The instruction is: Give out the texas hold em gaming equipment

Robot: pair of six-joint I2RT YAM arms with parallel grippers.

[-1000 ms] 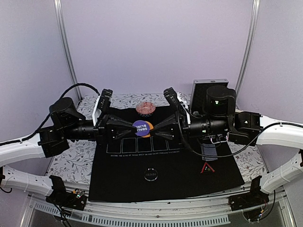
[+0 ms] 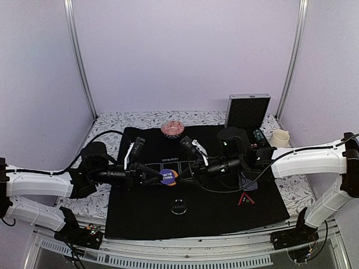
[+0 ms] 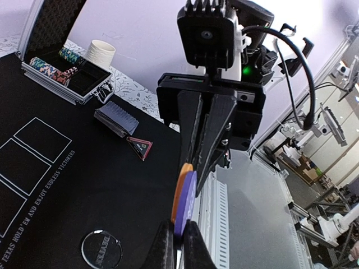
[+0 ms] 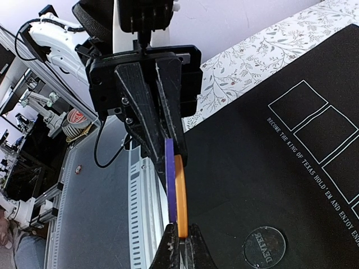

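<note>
Both grippers meet over the black mat's middle. Between them are two upright, stacked discs, a purple small blind button (image 2: 167, 176) and an orange one (image 4: 180, 196) behind it. My left gripper (image 2: 158, 177) and my right gripper (image 2: 180, 177) are each shut on the discs from opposite sides. A clear dealer button (image 2: 179, 207) lies on the mat below them. In the left wrist view, the open chip case (image 3: 84, 92) holds chip rolls (image 3: 49, 70); card stacks (image 3: 115, 119) and a red triangle piece (image 3: 139, 147) lie beside it.
A red patterned bowl (image 2: 173, 126) stands at the back middle, a cream cup (image 2: 279, 138) at the back right. The front of the mat (image 2: 140, 218) is mostly clear around the dealer button.
Both arms, with the discs held between them, have come lower and toward the front of the mat over the last second.
</note>
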